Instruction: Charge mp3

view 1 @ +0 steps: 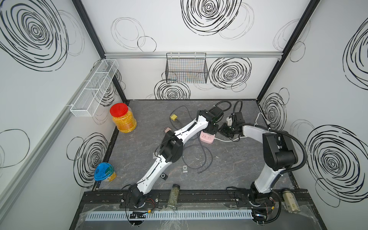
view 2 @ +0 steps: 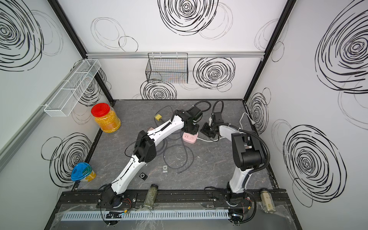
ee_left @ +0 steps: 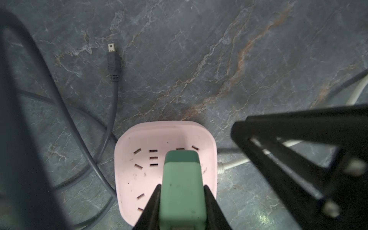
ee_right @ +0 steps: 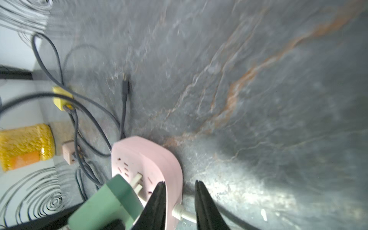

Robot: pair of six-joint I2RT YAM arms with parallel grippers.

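My left gripper is shut on a green plug block (ee_right: 111, 205), held over the pink power strip (ee_left: 132, 153). Two pale prongs (ee_right: 136, 183) show between the block and the strip's socket face; how deep they sit I cannot tell. Beside the strip's cord end, my right gripper stands part open, with no object gripped between its fingers. A grey cable with a mini-USB end (ee_left: 113, 63) lies loose beyond the strip. Nearer the front are a small white device (view 1: 185, 168) and a black square one (view 1: 164, 176); which is the mp3 is unclear.
A white power cord (ee_left: 233, 163) leaves the strip toward the right arm. Grey cables, a yellow plug (view 1: 174, 117) and a pinkish plug (ee_right: 69, 151) lie left of the strip. A red-lidded jar (view 1: 123, 118) stands at the back left. At the right front of the table is a small jar, next to the right arm's base.
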